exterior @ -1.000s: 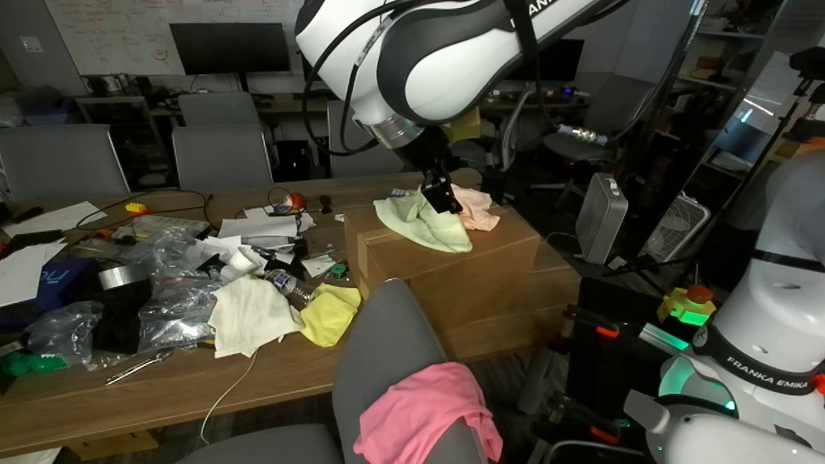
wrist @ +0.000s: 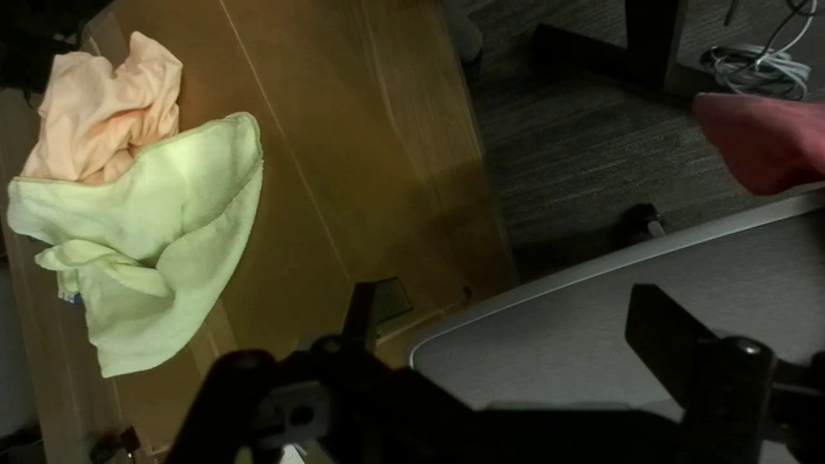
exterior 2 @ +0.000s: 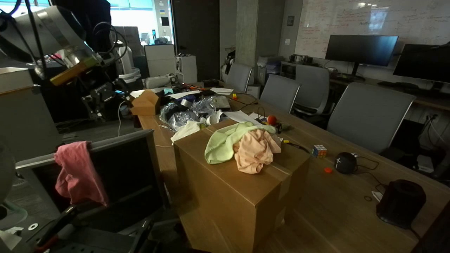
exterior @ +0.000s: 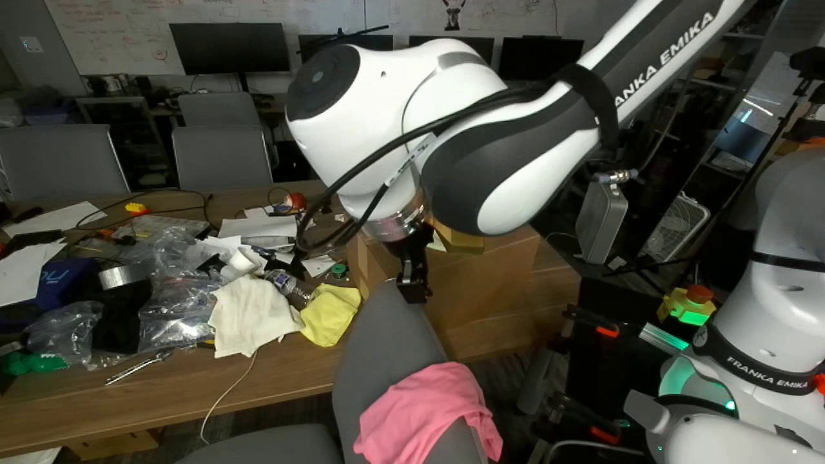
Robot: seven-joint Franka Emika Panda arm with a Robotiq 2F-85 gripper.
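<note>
My gripper is open in the wrist view, its two dark fingers wide apart with nothing between them. Below it lie the grey chair back and an edge of the cardboard box. On the box rest a pale green cloth and a peach cloth, crumpled against each other. A pink cloth is draped over the chair's top edge; in the wrist view only part of this pink cloth shows, at the right. In exterior view 1 the arm hides the cloths on the box.
Left of the box, the table carries a white cloth, a yellow cloth, plastic bags and papers. A Rubik's cube and dark speakers stand beyond the box. The chair back rises beside the table's edge.
In exterior view 1 my gripper has come down and slightly left, from over the cloths on the box to above the chair back. The pink cloth has stayed in place.
</note>
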